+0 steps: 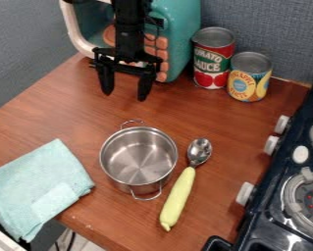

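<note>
My black gripper (125, 90) hangs open over the back of the wooden table, in front of a teal toy microwave (178, 39), with nothing between its fingers. A steel pot (137, 157) stands empty in the middle. To its right lie a spoon (199, 151) and a pale yellow corn-like object (178, 199). A light blue cloth (38, 188) is spread at the front left.
A red-and-green can (213, 64) and a yellow-labelled can (248, 80) stand at the back right. A black stove (274, 221) borders the right side. The left and centre-back of the table are otherwise clear.
</note>
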